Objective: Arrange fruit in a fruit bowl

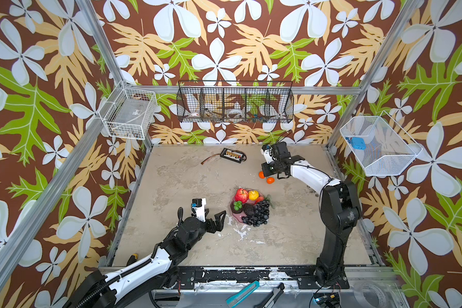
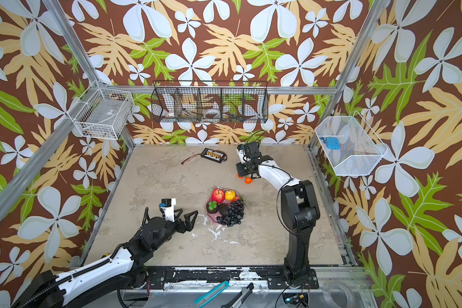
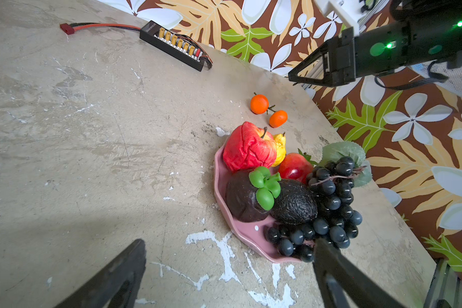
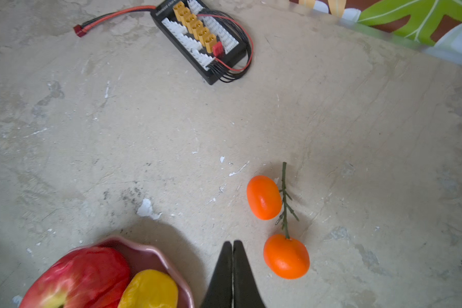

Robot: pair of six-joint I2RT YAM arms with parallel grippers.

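Two orange tomatoes on a green stem, the tomato sprig (image 4: 286, 256), lie on the table behind the fruit bowl. High above it, my right gripper is shut with nothing between its fingers; the sprig is outside them. The pink bowl (image 3: 252, 237) carries a red pepper (image 3: 247, 147), a yellow fruit (image 4: 150, 290), a red fruit (image 3: 294, 168), a dark fruit with green leaves (image 3: 243, 197), a dark avocado (image 3: 294, 202) and black grapes (image 3: 337, 205) draped over its rim. My left gripper stands open and empty, left of the bowl.
A black connector board (image 1: 233, 155) with a red lead lies at the back of the table. Wire baskets, including a black one (image 1: 234, 105), hang along the walls. Bare table stretches left of the bowl.
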